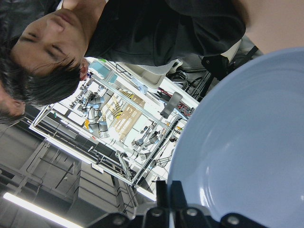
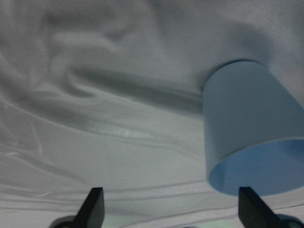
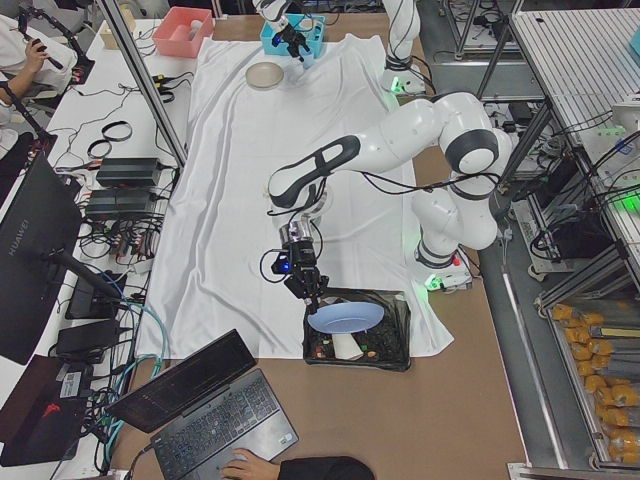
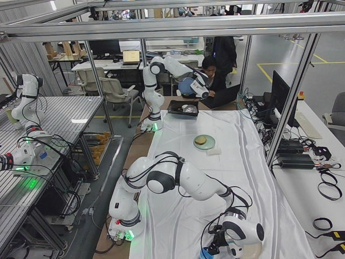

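My left gripper point(image 3: 312, 298) holds a blue plate point(image 3: 346, 317) by its rim, raised at the black tray point(image 3: 393, 340); in the left wrist view the plate point(image 1: 242, 142) fills the right side, the fingers shut on its edge. My right gripper is open above the white cloth, in the right wrist view, with a light blue cup point(image 2: 247, 109) standing upright just beyond the right finger.
A beige plate point(image 3: 264, 75) and a blue basket point(image 3: 268, 45) are at the far end. A green plate point(image 4: 197, 141) with food sits on the cloth. A person sits at a laptop point(image 3: 215, 430) beside the tray.
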